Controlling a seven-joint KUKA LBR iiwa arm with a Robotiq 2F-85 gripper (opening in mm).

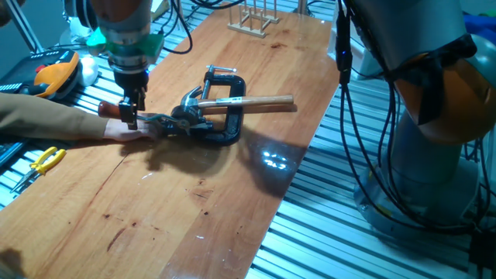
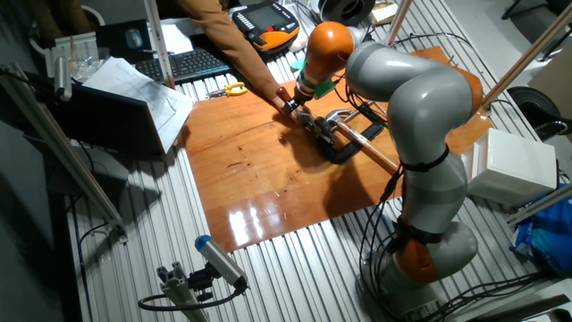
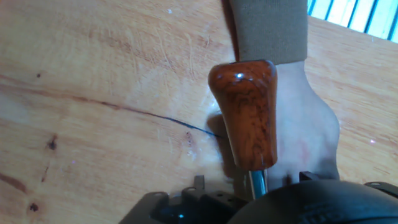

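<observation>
A tool with a glossy brown wooden handle (image 3: 246, 115) and a thin metal shaft (image 3: 257, 184) lies beside a person's hand (image 3: 306, 127). My gripper (image 1: 135, 116) points down over it, close to the hand. In the wrist view the dark fingers (image 3: 199, 184) stand apart, one on either side of the shaft. The gripper looks open, with gaps beside the shaft, though a dark rounded part in front hides much of the fingers. A claw hammer (image 1: 256, 101) lies across a black C-clamp (image 1: 234, 120) to the right in exterior view 1.
Yellow-handled pliers (image 1: 48, 160) lie by the table's left edge. The sleeved forearm (image 1: 50, 118) reaches in from the left. A small wooden rack (image 1: 252, 23) stands at the far end. The near part of the wooden table (image 1: 155, 225) is clear.
</observation>
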